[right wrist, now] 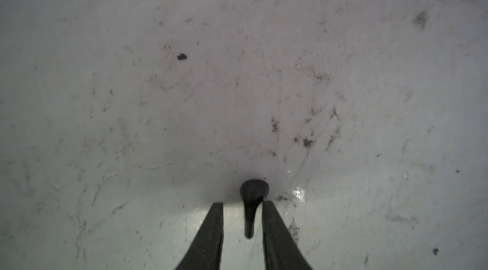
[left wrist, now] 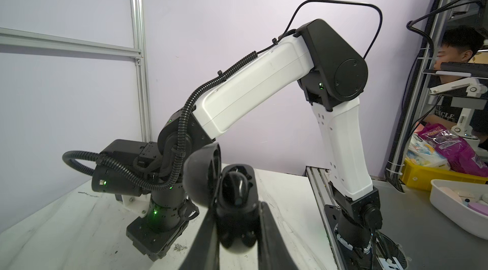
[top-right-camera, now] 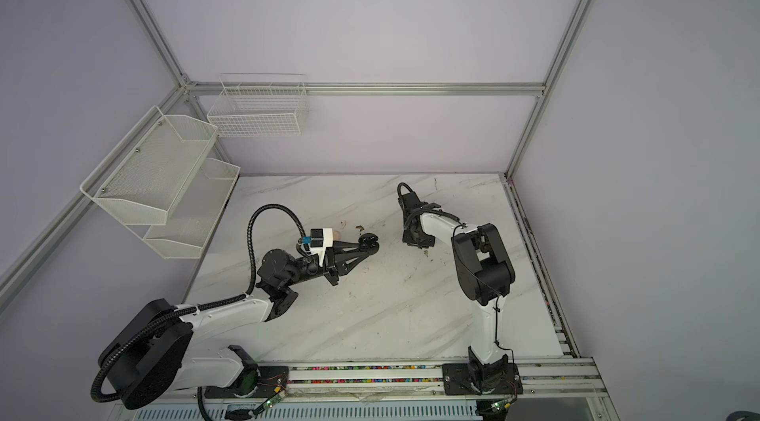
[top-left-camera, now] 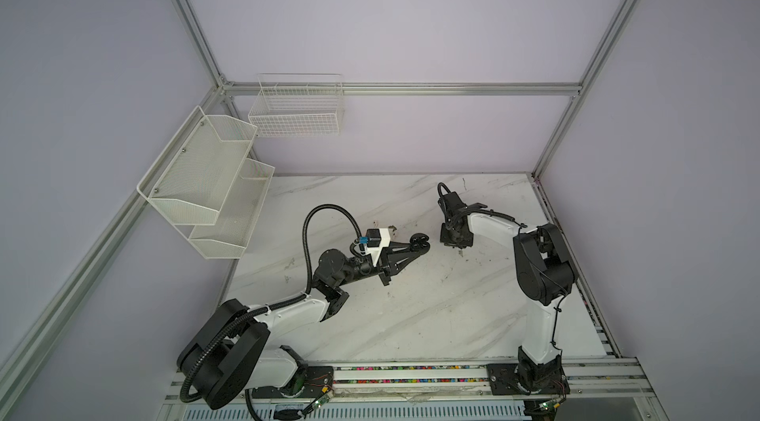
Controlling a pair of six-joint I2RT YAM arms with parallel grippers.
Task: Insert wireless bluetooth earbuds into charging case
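Observation:
Held up in the left wrist view is a black charging case (left wrist: 239,219) with its lid (left wrist: 200,173) swung up; my left gripper is shut on it. In the top left view that case (top-left-camera: 419,242) sits at the tips of the left fingers, above the table. One dark earbud (right wrist: 251,204) with a thin stem lies on the table in the right wrist view. My right gripper points down with a finger on each side of the earbud; its fingers are part open, a gap showing left of the stem. Whether the case holds an earbud, I cannot tell.
White marble-patterned table (top-left-camera: 380,326) is bare around both arms, with small dark marks. Wire baskets (top-left-camera: 297,110) hang on the back and left walls. The right arm (left wrist: 254,87) stands behind the case in the left wrist view.

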